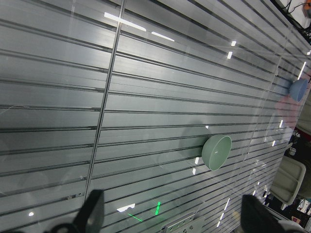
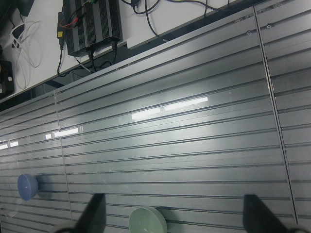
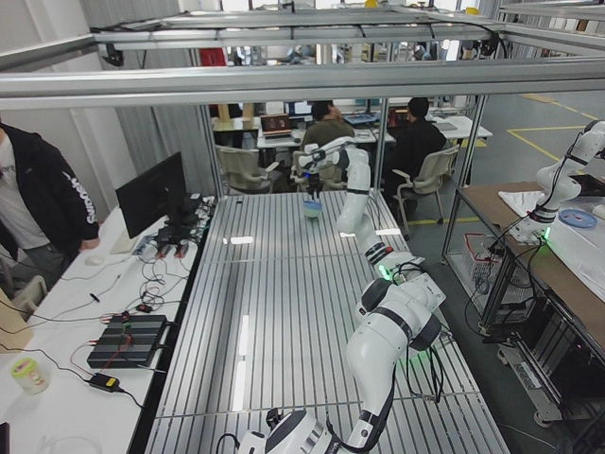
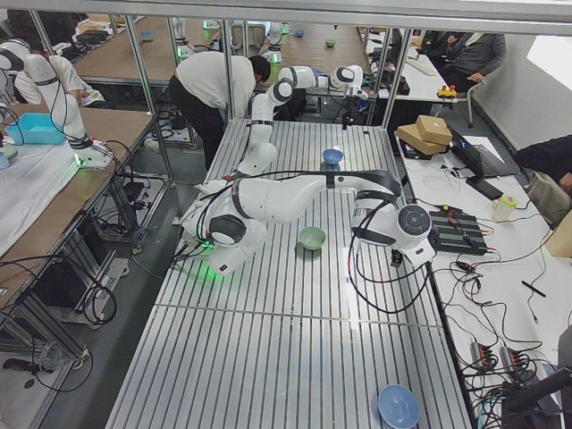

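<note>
A green bowl [image 4: 312, 238] stands mid-table, with blue bowls [image 4: 332, 156] beyond and nearer in the camera right view. My left gripper is high above the slatted table, open and empty; the green bowl [image 1: 216, 152] and a blue bowl [image 1: 298, 90] lie below it. My right gripper is also open and empty, above the table, with the green bowl [image 2: 147, 221] and blue bowl [image 2: 27, 186] below. In the camera left view, another arm's gripper [image 3: 314, 184] is at a blue-green bowl [image 3: 312, 208]; its hold is unclear.
A white side desk [image 4: 492, 304] with cables, black boxes and electronics runs along one edge of the slatted table. Large white arms cross the middle. Much of the slatted surface is bare.
</note>
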